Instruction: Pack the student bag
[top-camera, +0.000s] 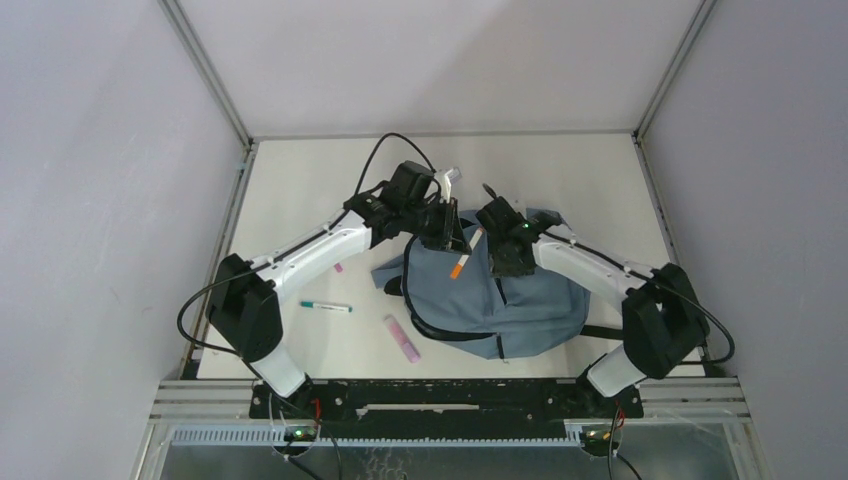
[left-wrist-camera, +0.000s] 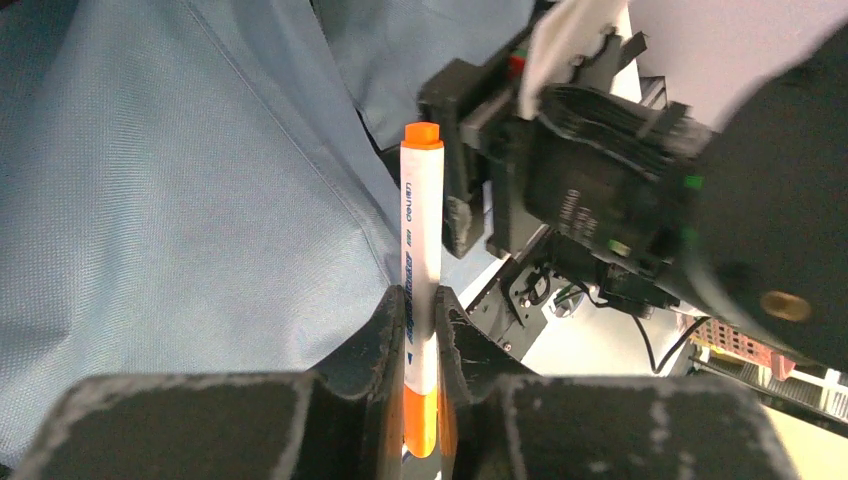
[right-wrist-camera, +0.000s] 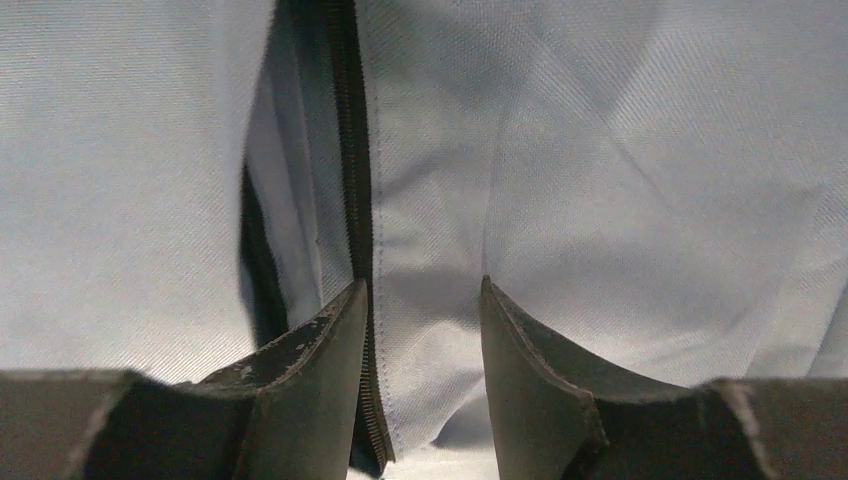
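A blue-grey student bag lies on the table, its black zips showing in the top view. Above its upper part hangs a white marker with orange ends; my left gripper is shut around its barrel. The right gripper is close over the bag's pocket, its fingers spread. Between and around them I see the pocket's fabric and a dark zip, with an opening beside it. Nothing is gripped there as far as shows. In the left wrist view, the right arm stands just beyond the marker.
On the table left of the bag lie a teal-capped marker, a pink case and a small pink piece. Both arms are close together over the bag. Bare table shows at the back left.
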